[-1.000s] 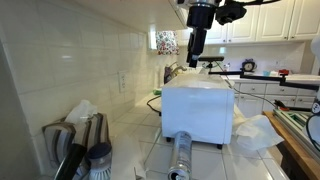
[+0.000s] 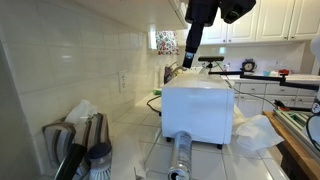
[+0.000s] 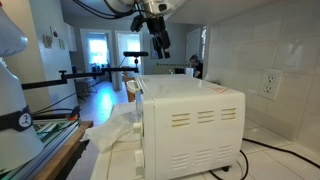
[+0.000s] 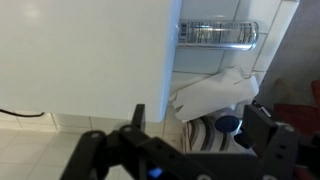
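My gripper (image 2: 188, 62) hangs open in the air above a white box-shaped appliance (image 2: 197, 112), with nothing between its fingers. In exterior view 2 the gripper (image 3: 160, 46) is over the far side of the appliance (image 3: 195, 125), whose slotted back faces that camera. In the wrist view the appliance's top (image 4: 85, 60) fills the upper left, below the open fingers. A clear ribbed cylinder (image 2: 181, 156) lies on the counter in front of the appliance; the wrist view also shows this cylinder (image 4: 217, 34).
A striped item (image 2: 68, 137) with white paper, a dark-handled object (image 2: 71, 162) and a round brush (image 2: 100, 160) stand by the wall at left. White crumpled paper (image 2: 257, 133) lies right of the appliance. A cable (image 3: 285, 148) runs along the counter.
In exterior view 1 the gripper has shifted a little toward the camera, and it appears slightly larger. The appliance and counter objects have not moved.
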